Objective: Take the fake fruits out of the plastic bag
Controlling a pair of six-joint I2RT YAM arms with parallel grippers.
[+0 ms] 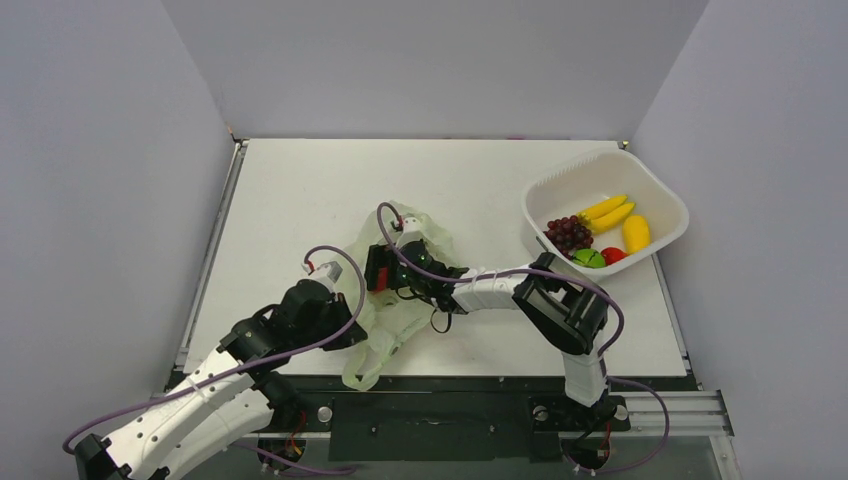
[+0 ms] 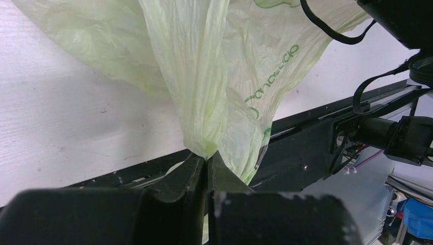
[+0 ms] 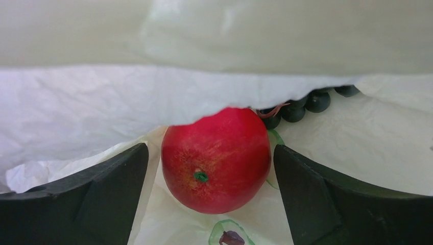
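The pale green plastic bag (image 1: 375, 340) (image 2: 255, 61) lies mid-table. My left gripper (image 1: 350, 335) is shut on a gathered fold of it. My right gripper (image 1: 380, 265) reaches inside the bag, part open, its fingers on either side of a red round fake fruit (image 3: 217, 168) with a green spot. Dark grapes (image 3: 306, 107) lie behind that fruit, partly hidden by the overhanging bag.
A white bin (image 1: 660, 200) at the right holds bananas, red grapes, a yellow fruit, a green one and a red one. The back and left of the table are clear. The bag overhangs the front edge.
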